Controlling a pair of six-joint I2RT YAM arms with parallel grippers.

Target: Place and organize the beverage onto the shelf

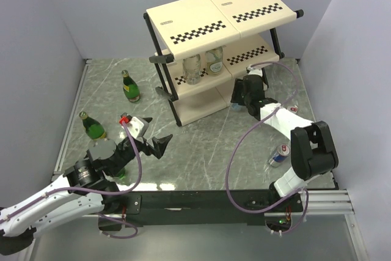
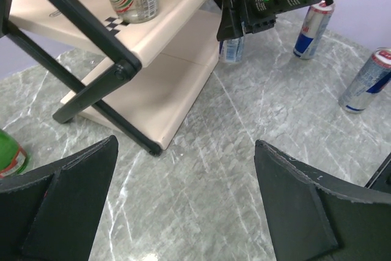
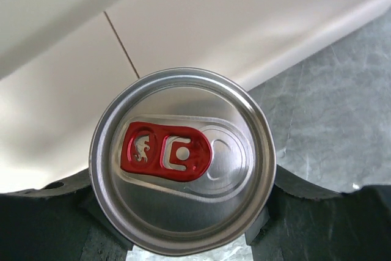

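A silver can with a red tab fills the middle of the right wrist view, upright, with fingers against both its sides. My right gripper is shut on this can, in front of the shelf's lower board; in the left wrist view the can's lower part shows under the fingers, close to the board's edge. My left gripper stands open over the table's left half, nothing between its fingers. Two clear glass bottles stand on the middle shelf board. Two more cans stand at the right.
Several green bottles stand on the left side of the table, one partly hidden by the left arm. The shelf's black posts slant beside the boards. The table's middle is clear.
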